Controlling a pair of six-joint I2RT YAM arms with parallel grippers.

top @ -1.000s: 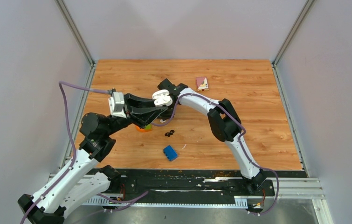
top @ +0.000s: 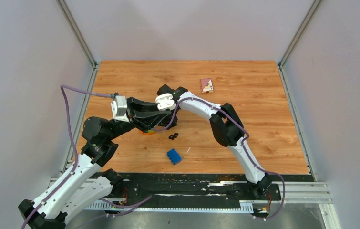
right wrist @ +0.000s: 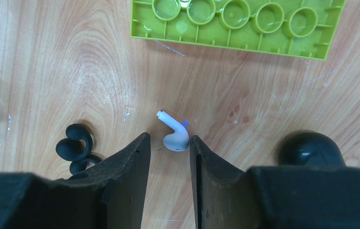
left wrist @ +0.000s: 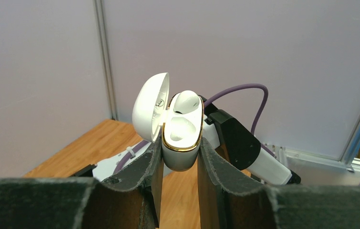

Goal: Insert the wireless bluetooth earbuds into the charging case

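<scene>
A white charging case [left wrist: 180,143], lid open, is held upright by my left gripper, shut on it; one compartment looks filled by an earbud, the other looks empty. From above, the case [top: 166,104] sits at the left gripper's tips. In the right wrist view a white earbud [right wrist: 175,140] lies on the wood, right between the fingertips of my right gripper, which is part open. In the top view the right gripper is largely hidden behind the left one.
A green block [right wrist: 230,43] lies above the earbud, black looped objects [right wrist: 73,148] to its left, a dark rounded object [right wrist: 311,151] to its right. A blue brick [top: 174,156] and a small pink box [top: 206,85] lie apart on the table.
The right arm has shifted slightly to the left and down in the top view over the last second. The left arm, holding the case, has barely moved.
</scene>
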